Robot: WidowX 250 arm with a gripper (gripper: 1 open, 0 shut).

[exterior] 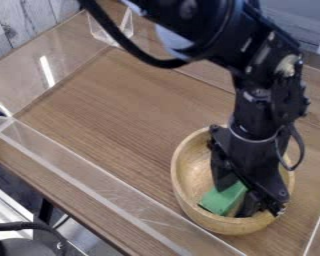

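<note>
A round wooden bowl (pixel 195 200) stands at the lower right of the camera view, holding a green object (pixel 219 201). My black gripper (pixel 246 188) reaches down into the bowl from above, its lower parts over and partly hiding the green object. Whether its fingers are shut on that object is hard to tell.
Bare wooden tabletop (pixel 103 130) fills the left and middle, with clear strips along its edges. A small clear container (pixel 112 30) stands at the top left. Black cables lie at the bottom left.
</note>
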